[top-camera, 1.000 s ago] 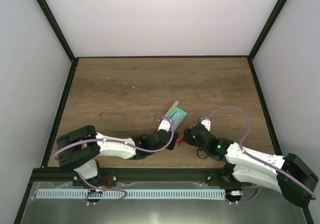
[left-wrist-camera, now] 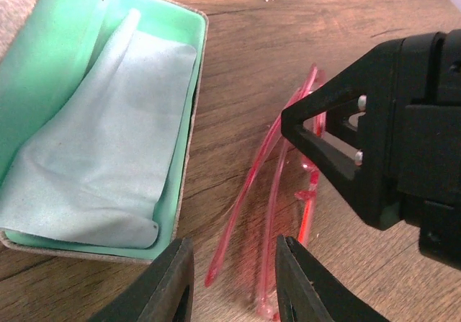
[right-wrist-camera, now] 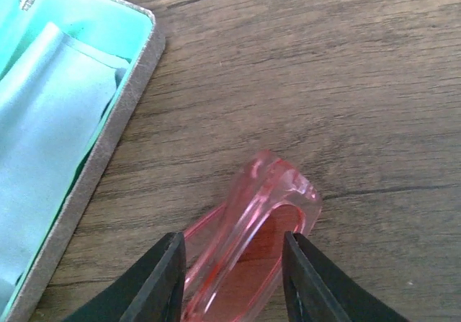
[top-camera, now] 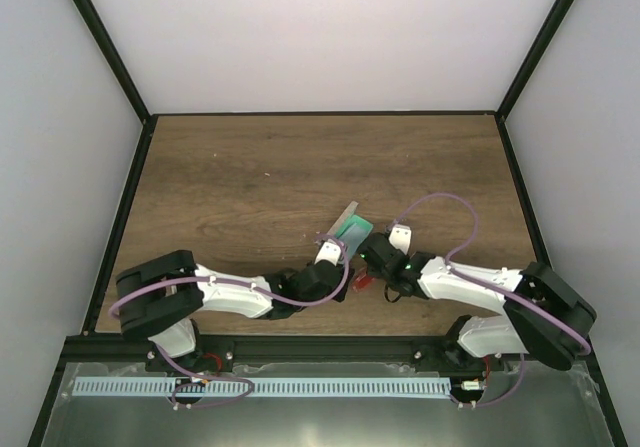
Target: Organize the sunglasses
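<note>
Pink translucent sunglasses (right-wrist-camera: 252,221) lie on the wood table, right of an open mint case (left-wrist-camera: 101,244) holding a pale cloth (left-wrist-camera: 101,135). My left gripper is low over the table between case and sunglasses, fingers apart, nothing clearly held. My right gripper has its fingers apart on either side of the sunglasses' near part in its wrist view; contact cannot be told. In the left wrist view the right gripper's black body partly hides the sunglasses.
Both arms crowd the front middle of the table (top-camera: 230,167). The back and left of the tabletop are clear.
The right arm has moved left and slightly toward the back, coming over the sunglasses. The left arm looks unchanged.
</note>
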